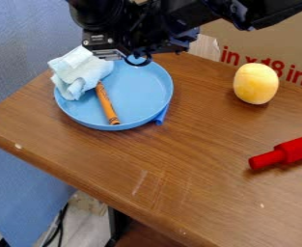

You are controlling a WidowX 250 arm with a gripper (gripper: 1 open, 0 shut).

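My gripper (115, 50) is at the top of the camera view, over the back of a blue plate (151, 96); its fingertips are too dark and crowded to tell their state. A crumpled pale blue cloth (76, 69) rests on the plate's left side, just below the gripper. An orange stick-like object (107, 104) lies on the plate beside the cloth.
A yellow oval object (255, 84) stands at the right of the wooden table (153, 183). A red cylinder (282, 152) lies at the right edge. A cardboard box (269, 43) is behind. The table's front middle is clear.
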